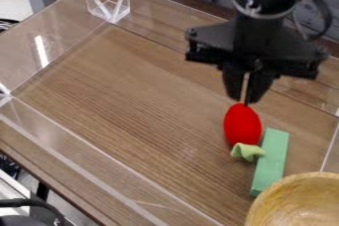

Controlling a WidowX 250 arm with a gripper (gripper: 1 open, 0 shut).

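The dark arm and its gripper (245, 52) fill the upper right, hanging above the table; whether the fingers are open or shut is unclear. Below it lies a red oval object (243, 122) with a pale green piece (247, 152) at its lower end. Right of these rests a green block (269, 165). A yellow bowl (298, 205) is cut off at the bottom right corner.
The wooden table (106, 111) is clear across the left and middle. A clear container (109, 4) stands at the back left. Dark cables or fittings show beyond the left edge.
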